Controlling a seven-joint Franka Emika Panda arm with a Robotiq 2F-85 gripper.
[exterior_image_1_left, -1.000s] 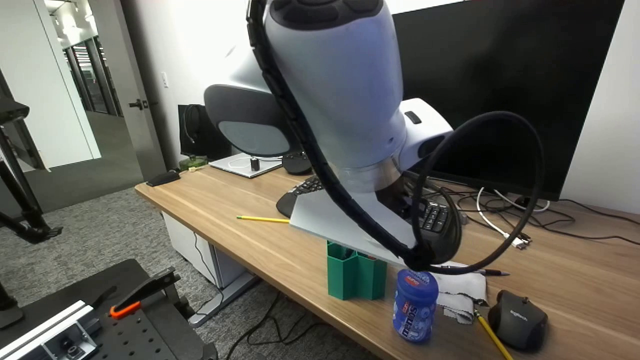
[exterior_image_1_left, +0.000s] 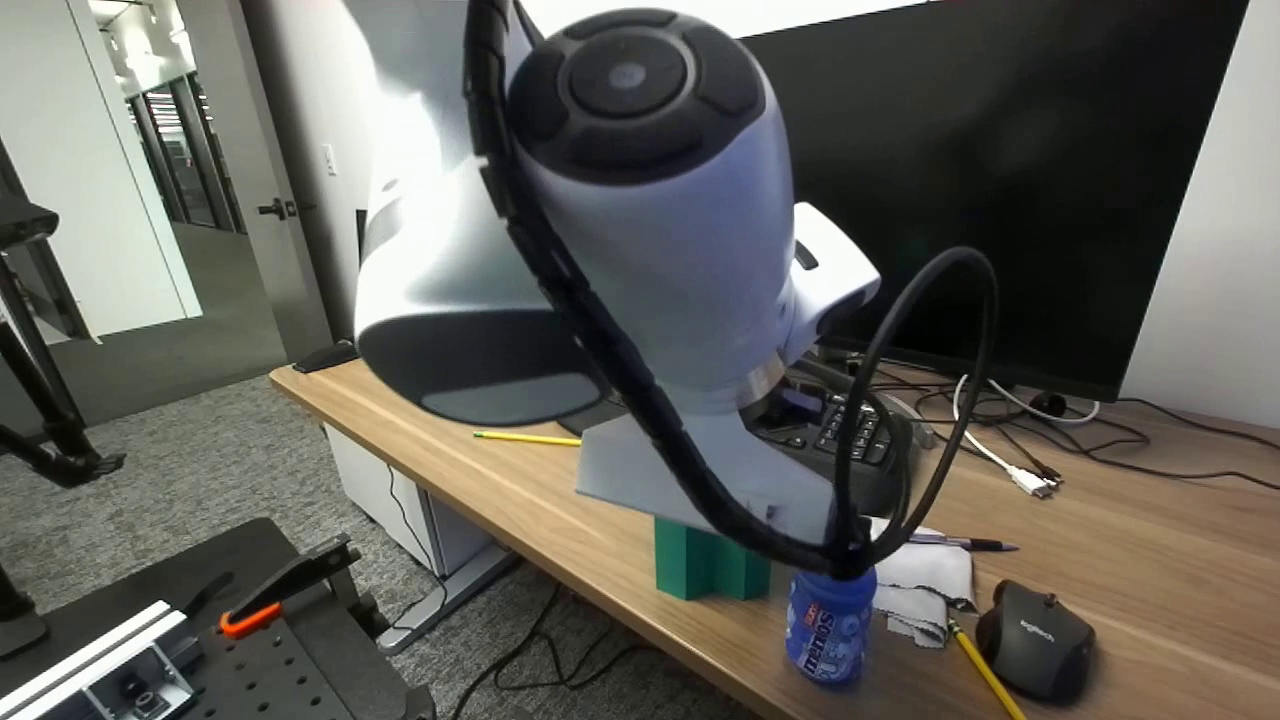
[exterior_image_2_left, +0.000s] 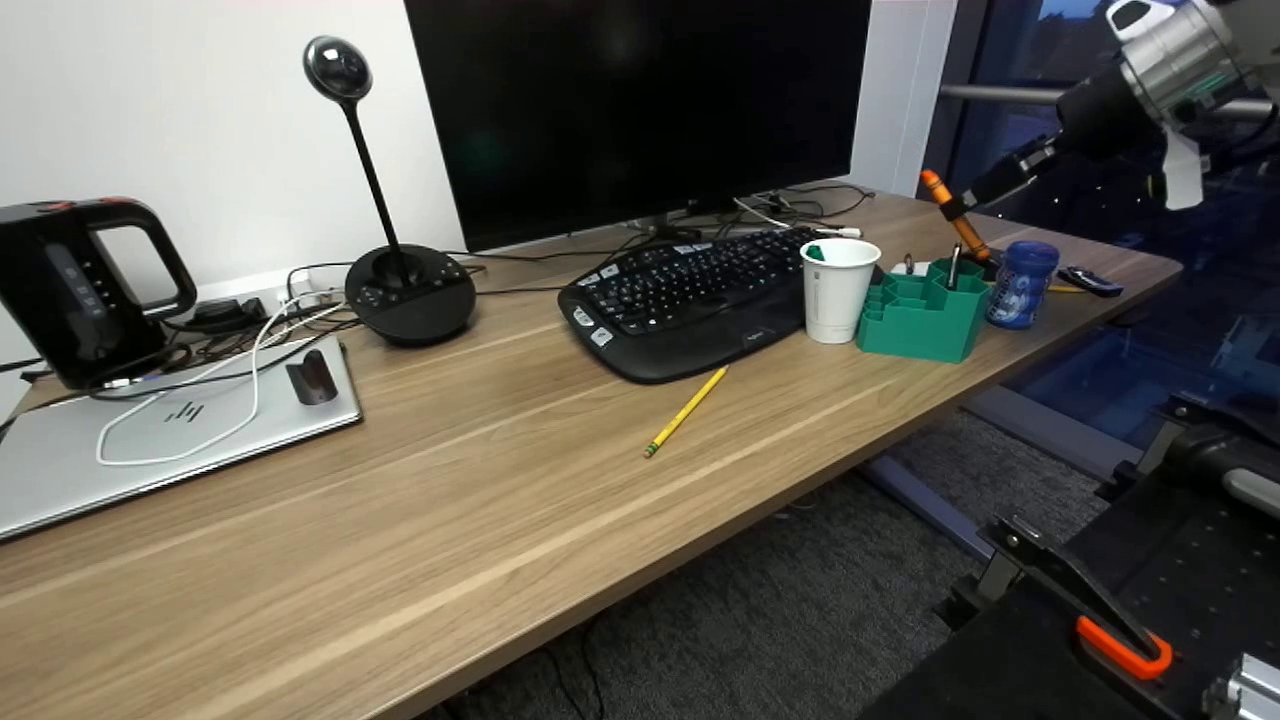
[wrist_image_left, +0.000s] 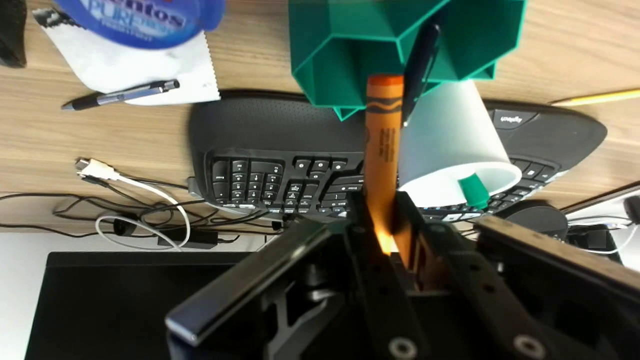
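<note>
An orange marker (wrist_image_left: 382, 141) with crayon-style markings is held in my gripper, its fingers shut round the marker's middle. In exterior view 2 the marker (exterior_image_2_left: 956, 214) slants down to the right, in front of the fingers and behind the green organizer (exterior_image_2_left: 918, 324). The wrist view puts the marker's free end over the edge of the green organizer (wrist_image_left: 354, 69), beside a dark pen (wrist_image_left: 421, 66) standing in it; whether it is inside a compartment I cannot tell. Exterior view 1 hides the gripper behind the arm.
Close to the organizer stand a white paper cup (exterior_image_2_left: 833, 300) and a blue gum jar (exterior_image_2_left: 1023, 284). A black keyboard (exterior_image_2_left: 684, 300) lies behind. A yellow pencil (exterior_image_2_left: 686, 410), a mouse (exterior_image_1_left: 1035, 641) and a grey cloth (exterior_image_1_left: 924, 582) rest on the desk, whose left half is mostly clear.
The arm has come lower in exterior view 1, and its wrist now covers the top of the organizer and the jar's lid. The desk objects have stayed in place.
</note>
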